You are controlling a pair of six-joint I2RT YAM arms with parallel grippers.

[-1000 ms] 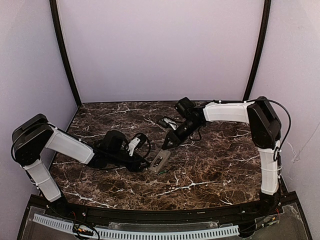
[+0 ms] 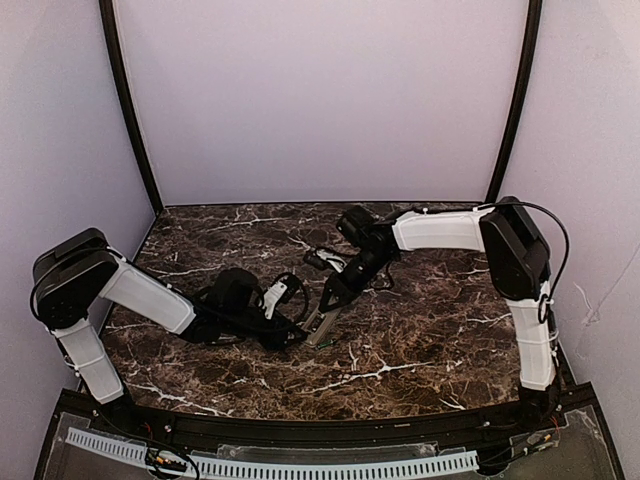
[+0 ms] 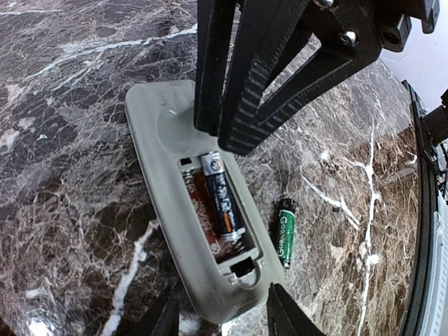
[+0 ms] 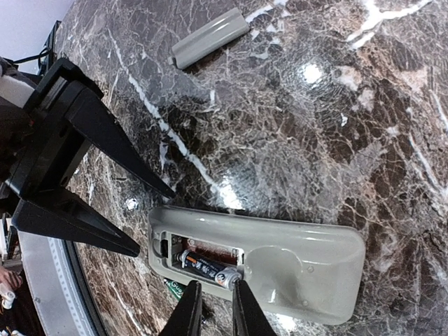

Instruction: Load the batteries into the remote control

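Note:
The grey remote [image 3: 157,161] lies on the marble table, its battery compartment uncovered. A dark-and-silver battery [image 3: 222,196] lies in it, an empty-looking space beside it. A green battery [image 3: 285,231] lies on the table beside the remote. My left gripper is low at the remote's end, fingertips apart. My right gripper is over the compartment end near the battery's silver tip, its fingers slightly apart, with nothing clearly between them.
A grey battery cover [image 4: 210,38] lies apart on the table [image 2: 440,330]. The front and back right of the table are clear.
My right arm has moved left and toward the front, over the remote. My left arm has shifted slightly toward the front and right.

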